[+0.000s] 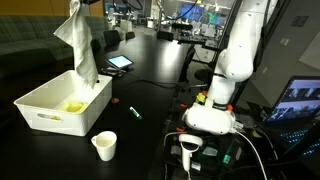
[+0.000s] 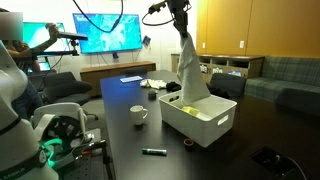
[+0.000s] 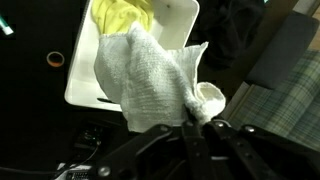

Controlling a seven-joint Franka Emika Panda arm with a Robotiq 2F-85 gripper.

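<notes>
A white cloth hangs down over the white box, its lower end by the box's far rim in the first exterior view. In the second exterior view the gripper is high above, shut on the top of the cloth. The wrist view has the cloth bunched at the gripper, pinched at the tips of the fingers. Inside the white box lies a yellow cloth. Whether the white cloth touches the box cannot be told.
A white mug stands in front of the box. A green marker and a small round ring lie on the dark table. A tablet with its screen lit sits farther back. The table right of the box has a marker and a small ring on it.
</notes>
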